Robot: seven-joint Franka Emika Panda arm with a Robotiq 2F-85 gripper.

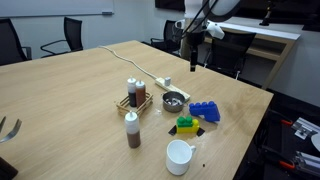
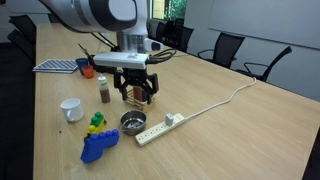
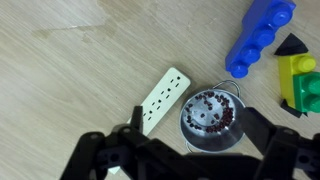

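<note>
My gripper [image 1: 189, 59] hangs above the far part of the wooden table, open, with nothing between its fingers. Below it in the wrist view lies a round metal bowl [image 3: 211, 119] holding small dark bits. A white power strip [image 3: 160, 101] runs beside the bowl. Close by are a large blue toy brick [image 3: 258, 36] and a yellow-and-green brick pair [image 3: 303, 84]. From the second exterior side, the gripper [image 2: 134, 91] is over the bowl and strip area, apart from both.
A wooden rack with bottles [image 1: 135, 97] stands left of the bowl, and a white-capped brown bottle [image 1: 133, 129] is nearer the camera. The white mug [image 1: 179, 157] sits at the front. Much of the left tabletop is clear.
</note>
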